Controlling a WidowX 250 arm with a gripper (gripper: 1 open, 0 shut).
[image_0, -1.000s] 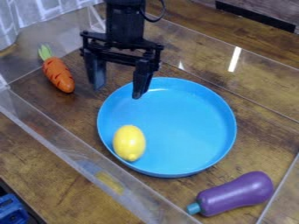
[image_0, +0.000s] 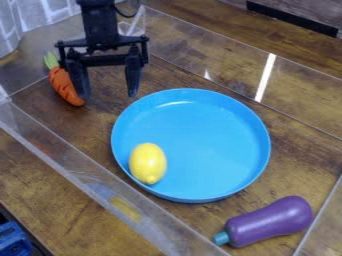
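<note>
My black gripper (image_0: 104, 72) is open over the wooden surface, up and left of the blue plate (image_0: 214, 130). Its left finger hangs just beside an orange toy carrot (image_0: 67, 88) with a green top, overlapping it in the view; whether they touch I cannot tell. A yellow oval object (image_0: 147, 163) lies in the lower left of the plate.
A purple toy eggplant (image_0: 269, 220) lies at the lower right, outside the plate. A clear plastic edge runs along the left and bottom. A blue object (image_0: 14, 240) shows at the bottom left corner. Bare wood (image_0: 267, 50) fills the upper right.
My gripper has moved left, away from the plate and toward the carrot. The carrot, plate, yellow object and eggplant look unmoved.
</note>
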